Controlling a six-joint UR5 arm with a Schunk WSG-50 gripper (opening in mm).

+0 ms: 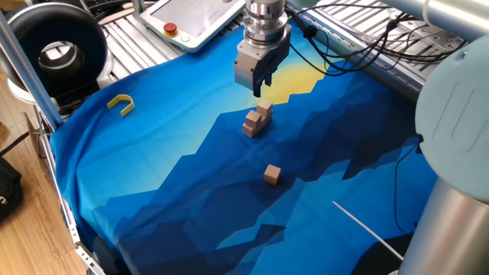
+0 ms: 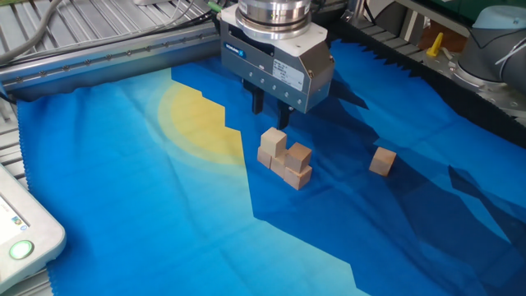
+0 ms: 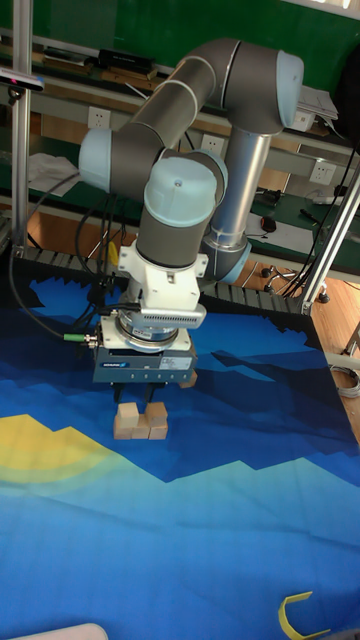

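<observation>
A small build of wooden cubes [image 2: 278,167] stands on the blue cloth, a low row with one raised cube [image 2: 273,141] at one end and another raised cube [image 2: 299,157] at the other. Between the raised cubes is a gap. My gripper [image 2: 271,119] hangs just above and behind the build in exterior view 2, its two dark fingers [image 2: 283,115] apart and empty. In exterior view 1 the gripper [image 1: 262,88] is over the far end of the build, clear of the cubes. One loose cube [image 1: 272,175] lies apart on the cloth.
A yellow curved piece [image 1: 121,103] lies near the cloth's left edge. A tablet-like panel with a red button [image 1: 170,29] rests at the back. A thin white rod [image 1: 367,228] lies at the front right. Much of the cloth [image 1: 191,206] is bare.
</observation>
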